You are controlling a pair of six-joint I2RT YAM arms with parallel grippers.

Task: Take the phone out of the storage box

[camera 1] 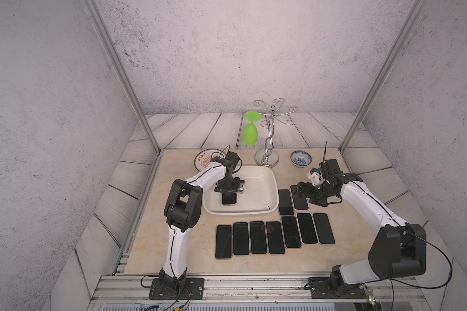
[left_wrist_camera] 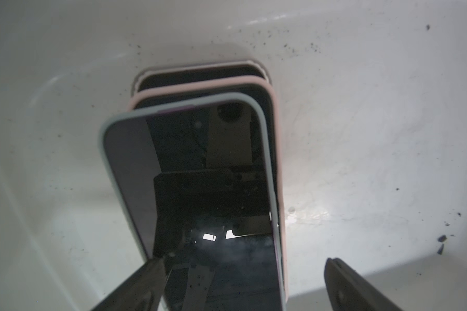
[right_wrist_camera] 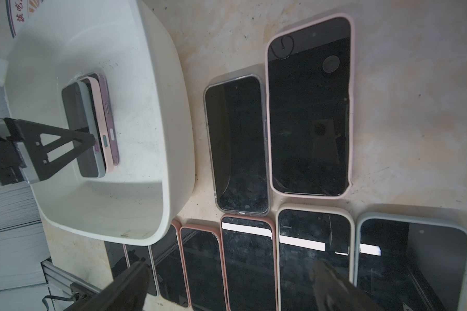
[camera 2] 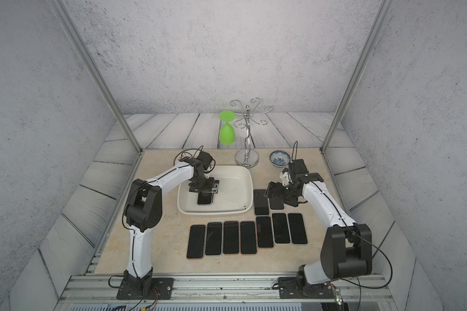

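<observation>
The white storage box (camera 1: 267, 206) holds a short stack of 3 phones. On top of it is a phone with a pale blue rim (left_wrist_camera: 212, 155), and pink-rimmed edges (left_wrist_camera: 279, 155) show beneath. My left gripper is low in the box, its open fingers to either side of the stack; one finger (left_wrist_camera: 142, 285) is close to the left edge, the other stands clear of the right edge. Open and empty, my right gripper (camera 1: 307, 193) hangs right of the box above two phones on the table.
Beside the box lie a clear-rimmed phone (right_wrist_camera: 237, 145) and a pink-rimmed phone (right_wrist_camera: 310, 108). A row of several phones (camera 1: 258, 237) lies in front. Behind stand a metal rack with a green goblet (camera 1: 250, 133) and a blue-patterned bowl (camera 1: 301, 158).
</observation>
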